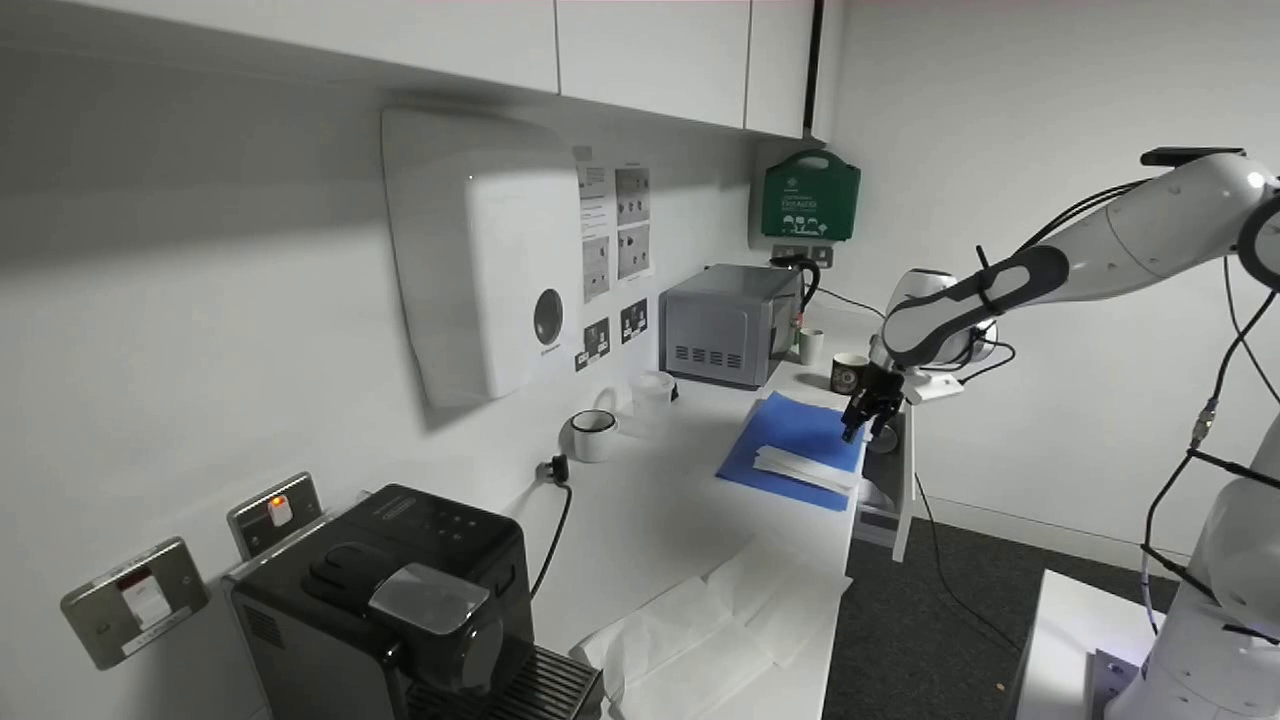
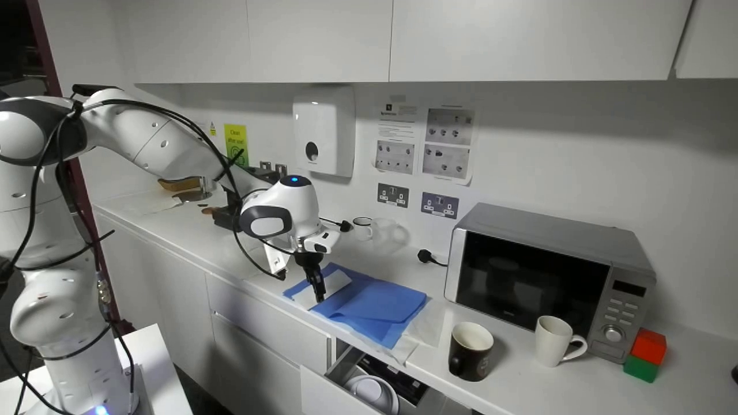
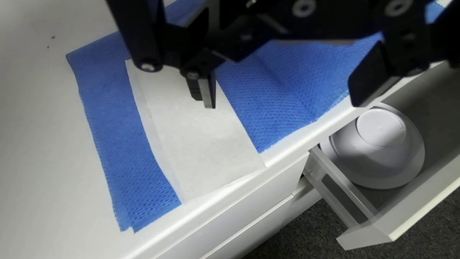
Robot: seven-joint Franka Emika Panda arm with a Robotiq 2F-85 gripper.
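My gripper is open above the counter's front edge, its fingers wide apart with nothing between them. Blue cloth [image 3: 271, 99] lies beneath, partly folded, in the wrist view. A white paper strip [image 3: 198, 133] rests over the cloth and reaches the counter edge; one fingertip [image 3: 208, 92] hangs over it. From the second exterior view, the dark gripper [image 2: 316, 285] points down at the left part of the blue cloth [image 2: 380, 301]. Whether its tips touch anything cannot be told.
Below the cloth an open drawer [image 3: 345, 198] holds an upturned white bowl [image 3: 379, 142]. A black mug [image 2: 470, 353], a white mug [image 2: 553, 339] and a microwave [image 2: 546, 270] stand to the right. White paper [image 1: 720, 624] covers part of the counter near the coffee machine [image 1: 396, 588].
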